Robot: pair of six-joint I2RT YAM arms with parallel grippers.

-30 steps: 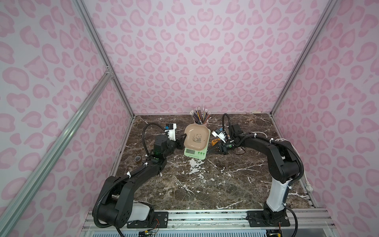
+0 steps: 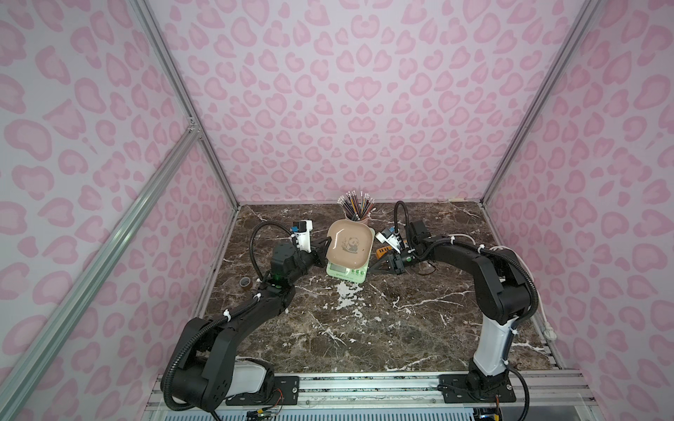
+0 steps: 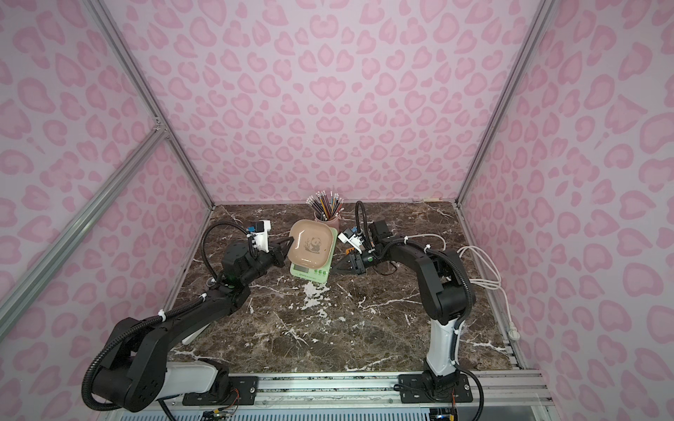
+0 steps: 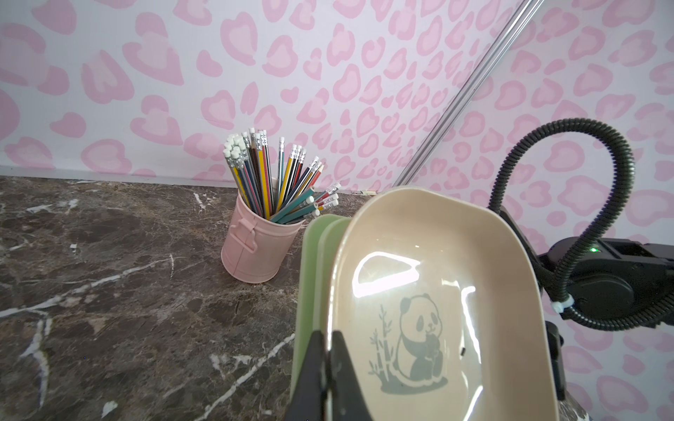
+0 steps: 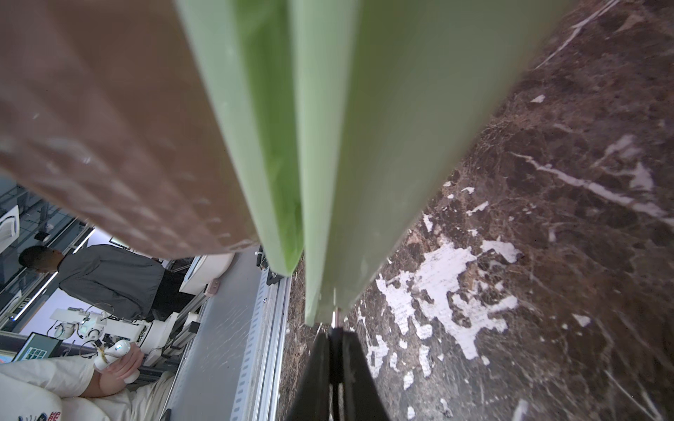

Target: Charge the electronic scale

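Observation:
The pale green electronic scale (image 2: 347, 274) is held tilted up off the table, its button end showing at the front. Over it is a beige tray (image 2: 349, 242) with a panda print, hiding most of its top. At the tray's left side, my left gripper is shut, the tray's thin rim running between its fingers. To the scale's right is my right gripper, also shut. Its tips are right at the scale's green edge (image 5: 319, 280); whether they touch is unclear. Nothing can be made out for certain between them. No charging port shows on the scale.
Behind the scale stands a pink pot (image 4: 256, 242) full of pencils. An orange object (image 2: 383, 251) lies beside the right gripper. White cable (image 3: 484, 273) runs along the table's right side. A small round cup (image 2: 245, 282) sits at left. The front of the table is clear.
The tray's front edge has come slightly forward, covering part of the scale's display strip that showed before. The left arm has shifted a little to the left; the right arm has barely moved.

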